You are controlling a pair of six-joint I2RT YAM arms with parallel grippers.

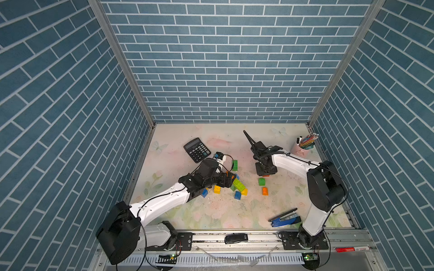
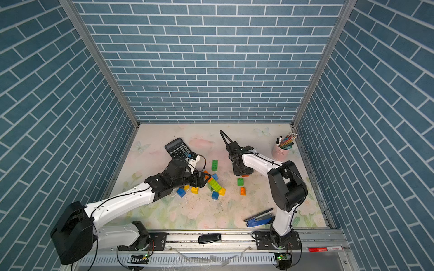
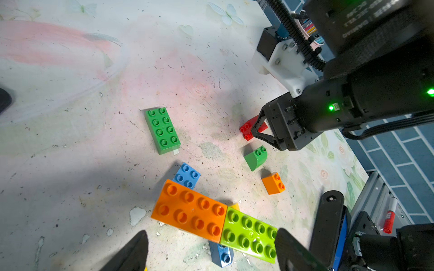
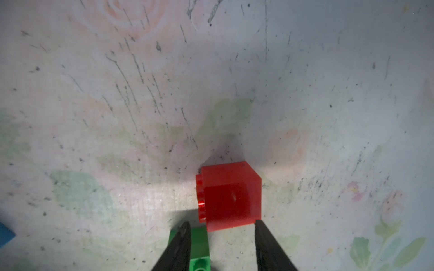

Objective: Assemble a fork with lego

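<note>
My left gripper is open above an orange 2x4 brick (image 3: 189,210) and a lime 2x4 brick (image 3: 248,234) lying end to end, with yellow and blue bricks around them. My right gripper stands open over a red brick (image 4: 230,194) lying on its side, studs facing left in the right wrist view. A small green brick (image 4: 199,239) lies beside it. A green 2x4 brick (image 3: 161,130) and an orange 2x2 brick (image 3: 273,183) lie apart on the table.
A calculator (image 1: 197,150) is at the back left, a pen cup (image 1: 300,149) at the back right, and a blue stapler (image 1: 284,220) at the front right. The rear middle of the table is clear.
</note>
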